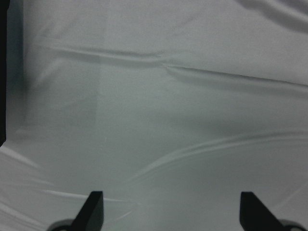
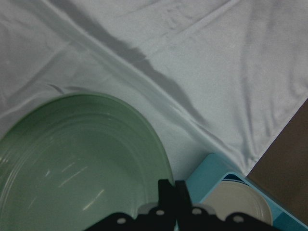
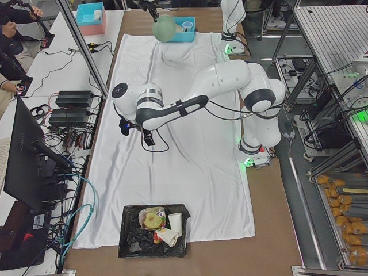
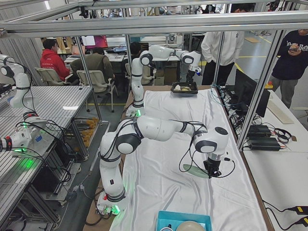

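A green plate is held at its rim by my right gripper, which is shut on it. In the camera left view the plate is up at the far end of the cloth, overlapping a blue bin. The bin also shows below it in the right wrist view, with a cream dish inside. My left gripper hangs over bare white cloth, its fingers wide apart with nothing between them.
A black tray with food packets and papers stands at the near end of the table. The white cloth between is largely clear. A monitor and cabling line the left side.
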